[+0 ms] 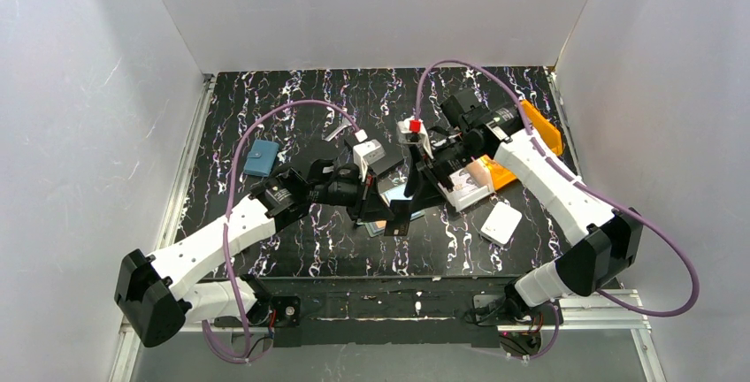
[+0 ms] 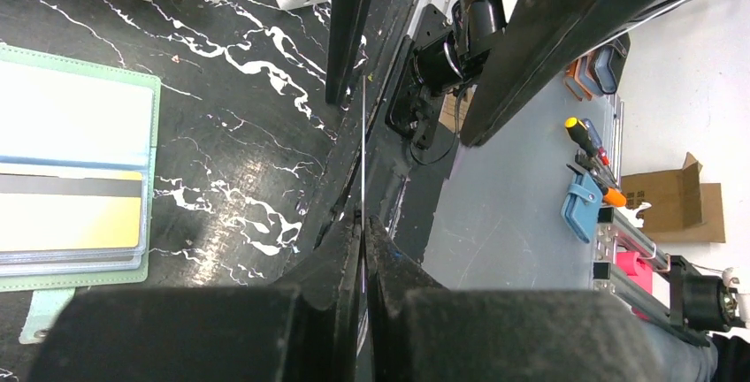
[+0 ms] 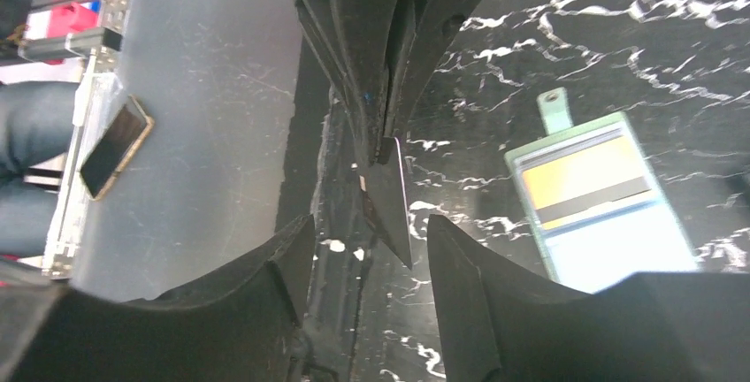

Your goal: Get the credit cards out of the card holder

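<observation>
A thin dark card (image 3: 385, 205) stands on edge, held in my left gripper (image 1: 378, 201), which is shut on it and raised over the table's front middle. My right gripper is part open with its fingertips either side of the card's lower part, close to it; whether they touch it cannot be told. The green-edged card holder (image 2: 71, 117) lies open on the table below, with a yellow card (image 2: 66, 223) in a clear sleeve.
A white box (image 1: 501, 221) lies at front right. An orange bin (image 1: 539, 121) with a clear container is at right, a blue case (image 1: 261, 157) at left, a dark pad at the back middle.
</observation>
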